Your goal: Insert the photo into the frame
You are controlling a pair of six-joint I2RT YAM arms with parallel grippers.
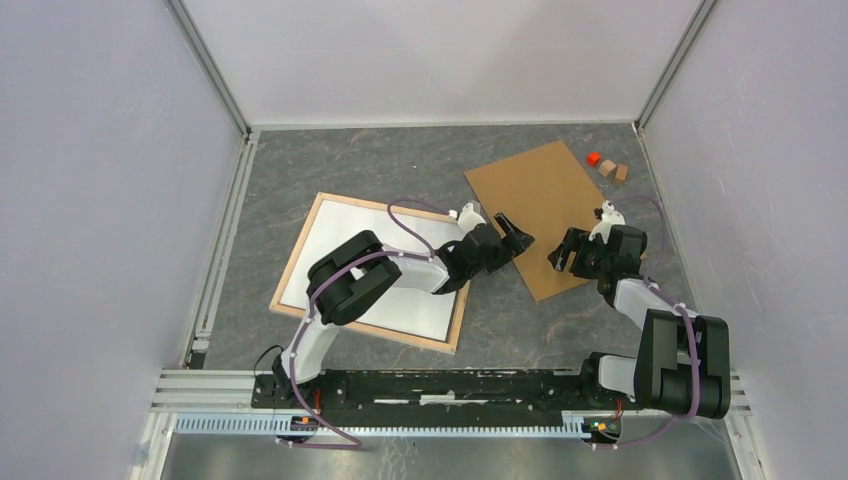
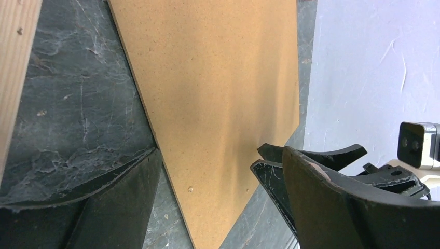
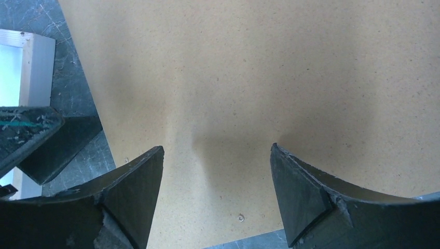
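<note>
A light wooden frame [image 1: 462, 318] lies on the left side of the table around a white sheet [image 1: 330, 245]; my left arm covers part of both. To its right, a flat brown board [image 1: 535, 190] lies turned at an angle on the table. My left gripper is open at the board's left edge, and one finger [image 2: 148, 176] appears to be against that edge. My right gripper stands open over the board's near right part with nothing between its fingers. No separate photo can be made out.
Small blocks, one of them red [image 1: 593, 158], sit near the back right corner beyond the board. The two grippers are close together over the board. Bare grey table [image 1: 415, 155] shows at the back and in front of the board.
</note>
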